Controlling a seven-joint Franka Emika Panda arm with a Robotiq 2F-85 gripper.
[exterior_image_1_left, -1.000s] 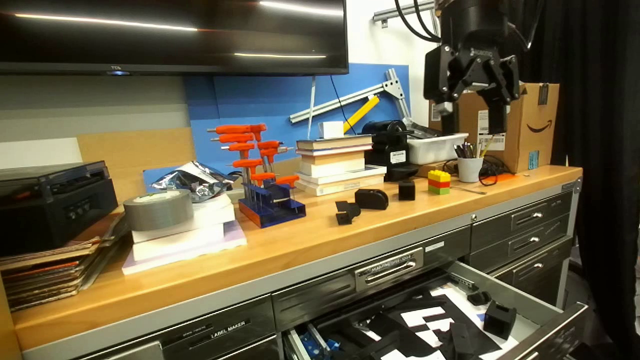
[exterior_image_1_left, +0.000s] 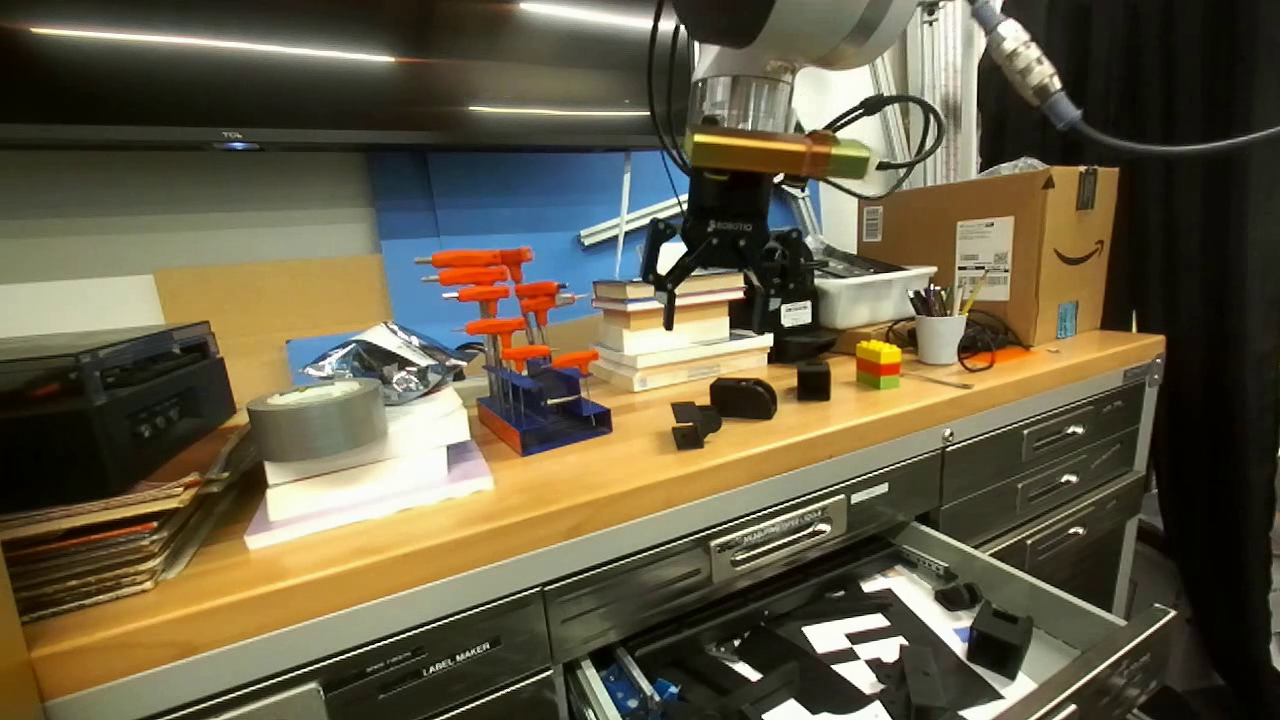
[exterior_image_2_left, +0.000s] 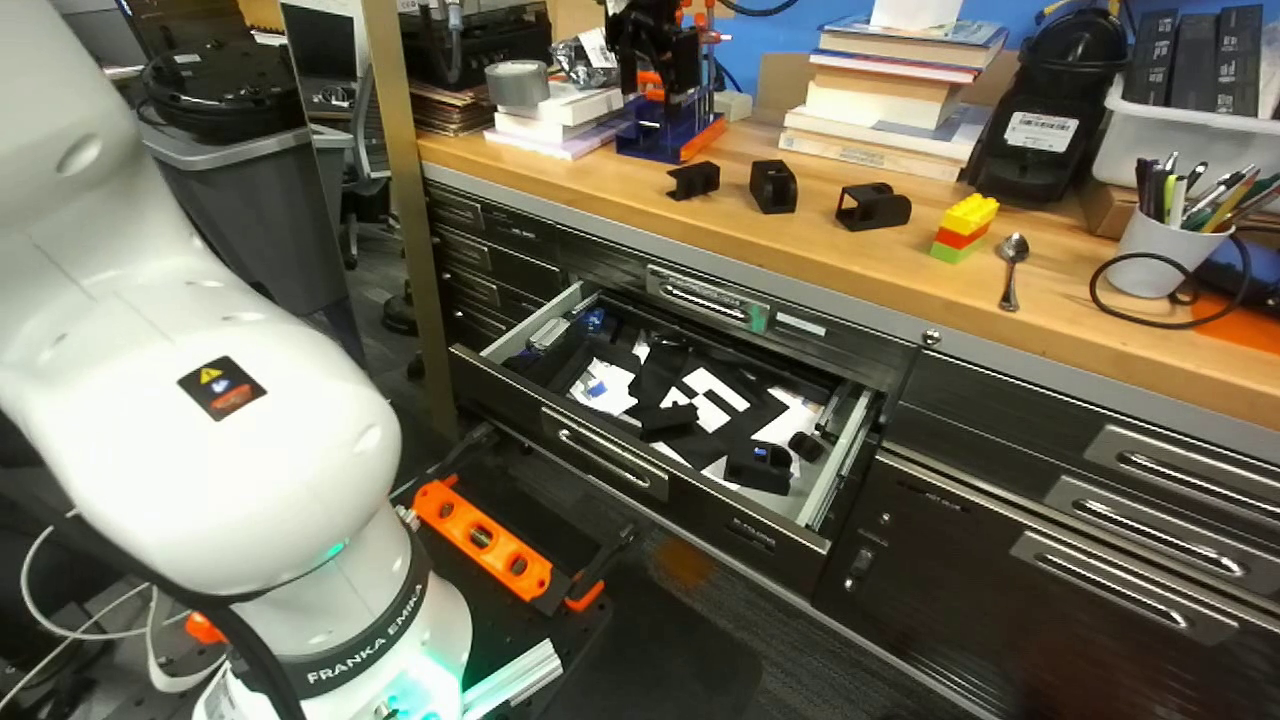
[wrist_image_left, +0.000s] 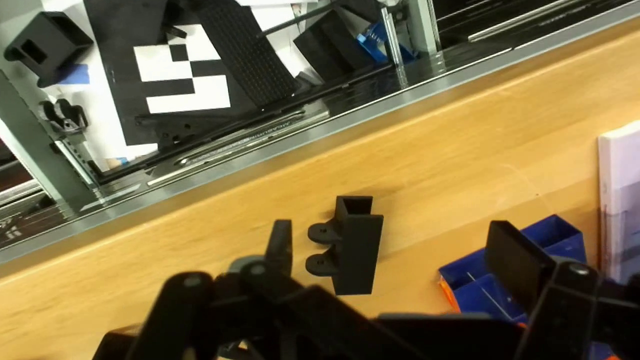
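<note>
My gripper (exterior_image_1_left: 714, 314) hangs open over the benchtop, fingers pointing down and nothing between them. In the wrist view, the open gripper frames a black bracket (wrist_image_left: 358, 255) with two round lugs; it rests on the wood below, apart from both fingers. The same bracket (exterior_image_1_left: 693, 425) lies nearest the blue tool stand in exterior view 1. Two more black parts sit to its right: a rounded one (exterior_image_1_left: 743, 397) and a boxy one (exterior_image_1_left: 813, 380). Below the bench, an open drawer (exterior_image_2_left: 741, 524) contains another black part (exterior_image_2_left: 758, 466) and printed sheets.
A blue stand (exterior_image_1_left: 542, 414) with orange-handled hex keys rises left of the bracket, close to one finger in the wrist view. Stacked books (exterior_image_1_left: 666, 330) stand behind. Toy bricks (exterior_image_1_left: 878, 365), a spoon (exterior_image_2_left: 1011, 270) and a pen cup (exterior_image_1_left: 939, 338) occupy the right side.
The gripper has travelled left and lower in exterior view 1, from before the cardboard box to before the books. Objects on the bench and in the drawer look unmoved.
</note>
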